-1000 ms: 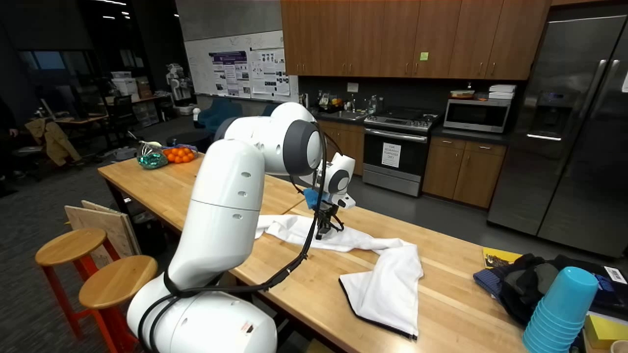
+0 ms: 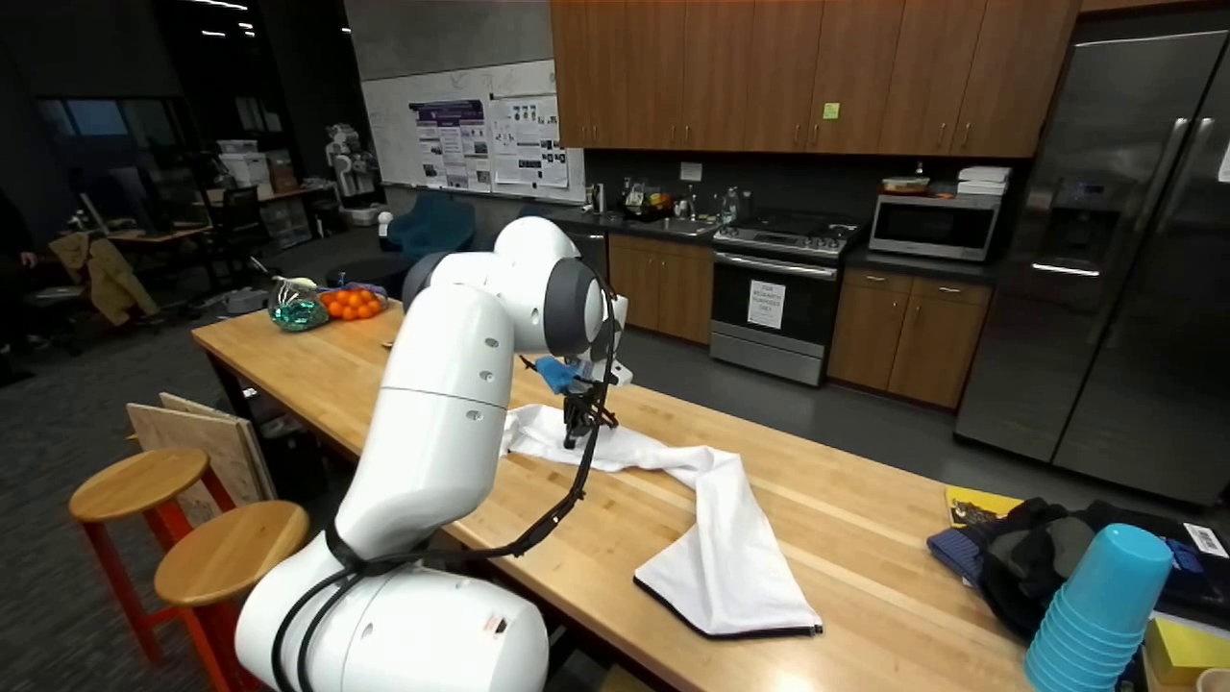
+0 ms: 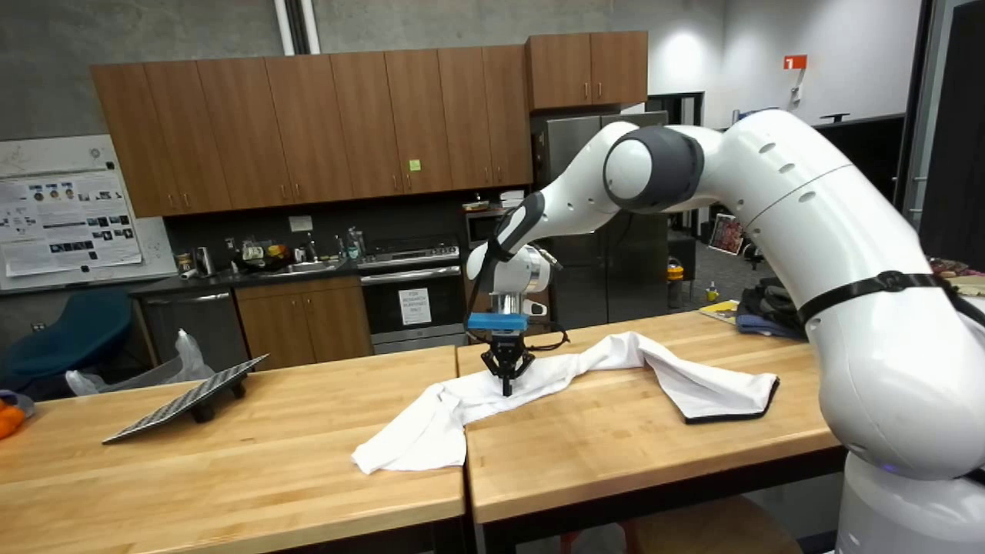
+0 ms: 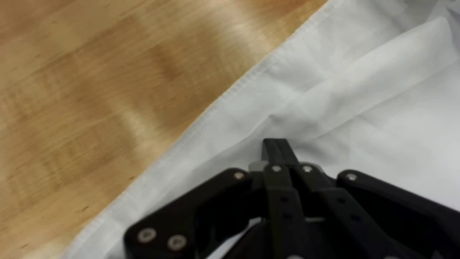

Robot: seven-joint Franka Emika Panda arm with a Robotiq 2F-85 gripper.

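A long white cloth (image 2: pixel 732 565) with a dark hem at one end lies rumpled across the wooden table. In exterior view 2, its plain end (image 3: pixel 415 442) spreads over the seam between two tabletops. My gripper (image 3: pixel 507 392) points down onto the cloth's middle stretch. Seen from the wrist, the gripper has its black fingers together, tips against the cloth (image 4: pixel 388 142). Small creases run out from the tips. No cloth shows between the fingers, and what lies under the tips is hidden.
Stacked blue cups (image 2: pixel 1090 611) and dark clothing (image 2: pixel 1038 554) occupy the table's right end. Bagged oranges (image 2: pixel 349 304) sit at the far left end. A tilted patterned board (image 3: pixel 189 402) stands left of the cloth. Bare wood surrounds the cloth.
My gripper has moved left in exterior view 1. The cloth has shifted with it: its bend has moved left and the hemmed end has turned and straightened.
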